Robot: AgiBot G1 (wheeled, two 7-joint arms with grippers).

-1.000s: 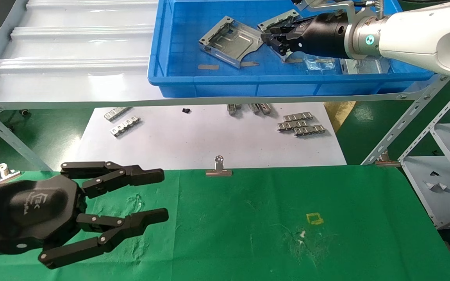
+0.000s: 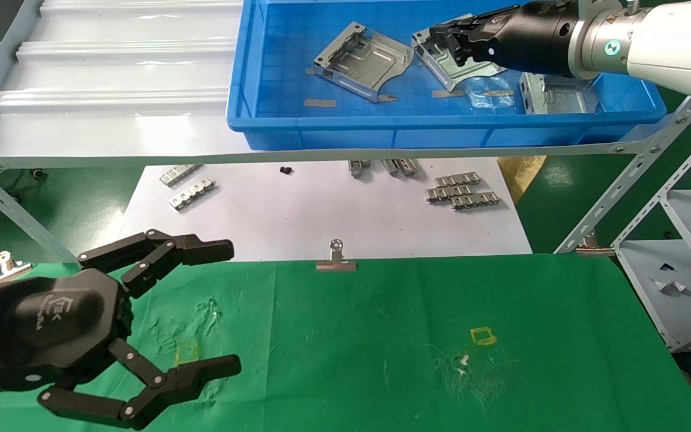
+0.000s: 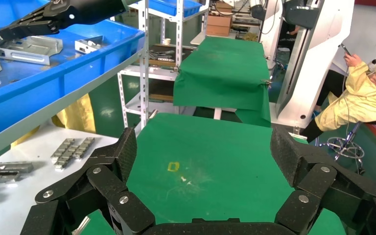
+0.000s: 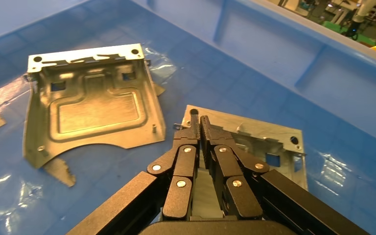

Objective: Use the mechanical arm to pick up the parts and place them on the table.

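Several stamped metal parts lie in the blue bin. The left one (image 2: 361, 61) rests flat and uncovered; the right wrist view shows its whole tray-like face. A middle part (image 2: 433, 61) lies partly hidden beneath my right gripper (image 2: 439, 35). In the right wrist view, my right gripper is shut with its tips together over that part's flange (image 4: 269, 130) and nothing between them. A further part (image 2: 555, 97) sits at the bin's right end, partly behind the arm. My left gripper (image 2: 235, 307) stands wide open and empty over the green-covered table (image 2: 364, 345).
The blue bin's (image 2: 422, 137) front wall stands between the parts and the table. Several small metal pieces (image 2: 462, 188) sit on the white board (image 2: 307, 223) under the shelf. A clip (image 2: 336, 257) holds the cloth edge. The green surface is largely clear.
My left gripper has opened wider. My right gripper has stayed shut while shifting right and slightly toward the back. The left and middle parts slid slightly right earlier in this second.
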